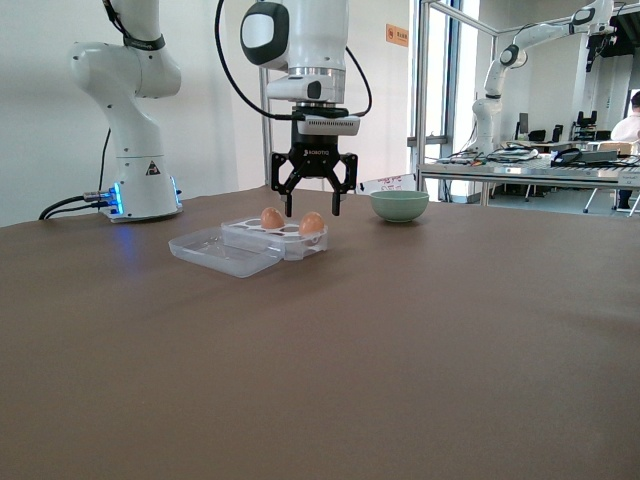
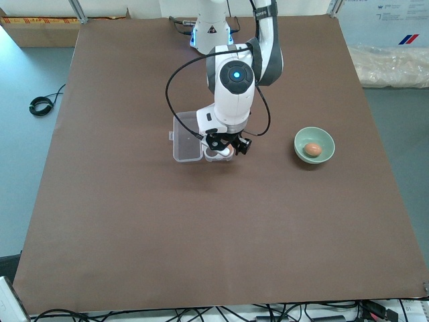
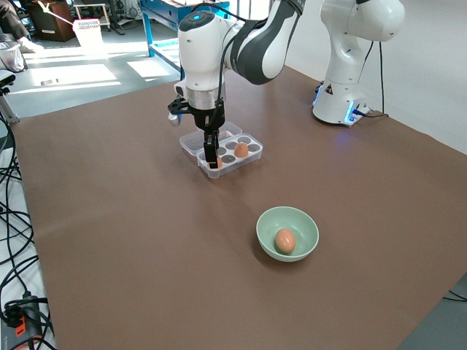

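My gripper (image 1: 312, 200) stands open above the clear plastic egg box (image 3: 234, 160), with nothing seen between its fingers. Two brown eggs, one at the front right (image 1: 312, 224) and one at the left (image 1: 272, 219), sit in the box's cups; other cups are empty. The box's lid (image 1: 215, 255) lies open beside it. A pale green bowl (image 2: 327, 143) stands apart, to the right in the left-camera view, holding one brown egg (image 3: 284, 240).
The brown tabletop (image 2: 221, 235) is largely bare. My white arm base (image 1: 145, 180) stands behind the egg box with its cables. Black cables run along a table edge.
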